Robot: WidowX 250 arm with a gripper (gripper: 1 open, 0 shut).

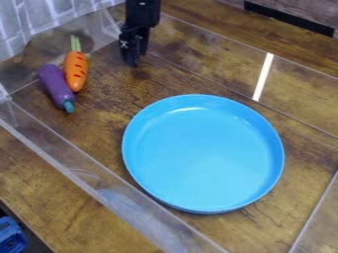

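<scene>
My black gripper (pixel 132 49) reaches down from the top of the view, over the wooden surface at the back left; its fingers are dark and too small to tell open from shut. An orange toy carrot (pixel 77 71) with a green top lies to its left, beside a purple eggplant (pixel 55 86). A large blue plate (pixel 203 153) sits at the front right.
Clear plastic walls border the wooden surface (pixel 264 109) on the left and right. A small blue object (pixel 8 235) shows at the bottom left corner, outside the wall. The back right of the surface is free.
</scene>
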